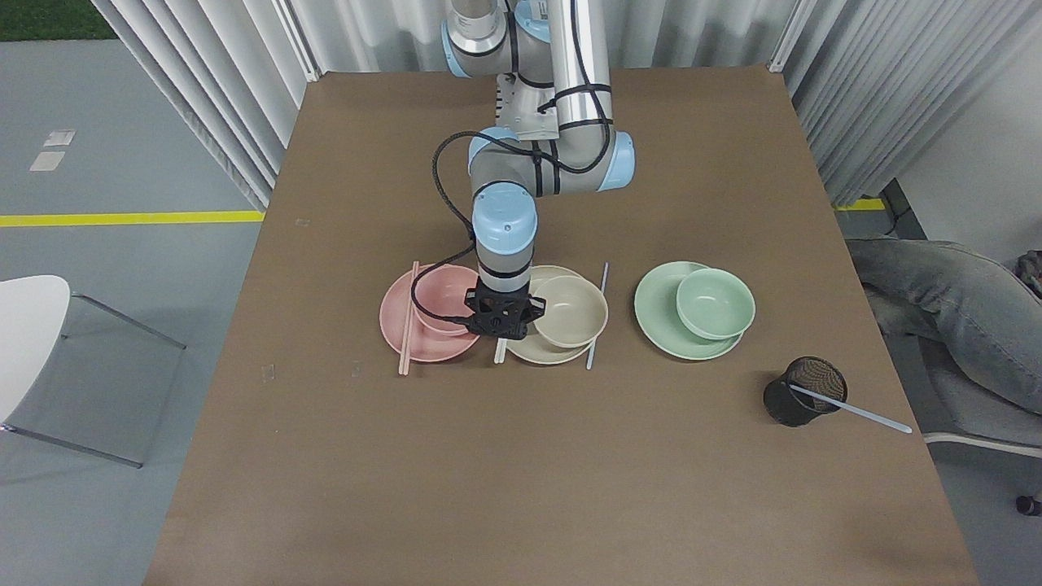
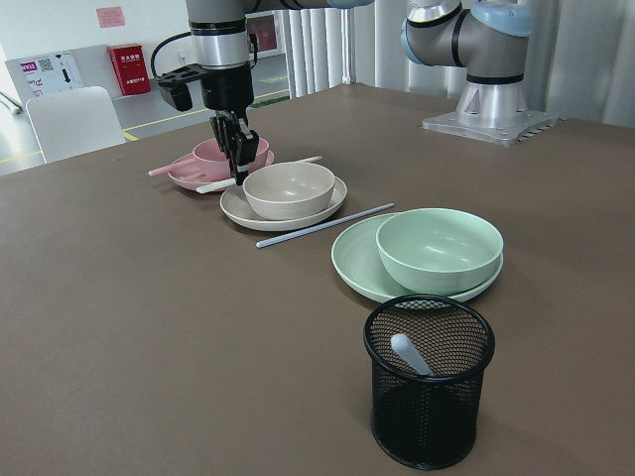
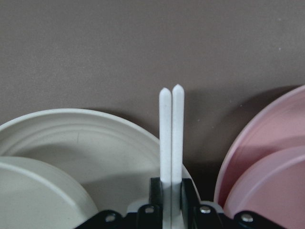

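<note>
My gripper is shut on a pair of white chopsticks [image 3: 177, 124], between the cream plate [image 3: 81, 129] and the pink plate [image 3: 267, 119]. In the left view the gripper [image 2: 239, 171] is low over the cream plate [image 2: 236, 210], by the cream bowl [image 2: 289, 191]. Pink chopsticks [image 1: 405, 342] lie across the pink plate [image 1: 388, 317], beside its pink bowl. In the front view the gripper's fingers are hidden beneath the wrist.
Right are a green plate [image 1: 659, 322] with a green bowl [image 1: 715, 304] and a black mesh cup [image 1: 791, 405] holding a pale stick [image 1: 869, 415]. Another pale stick [image 1: 593, 356] lies by the cream plate. The table front [image 1: 557, 488] is clear.
</note>
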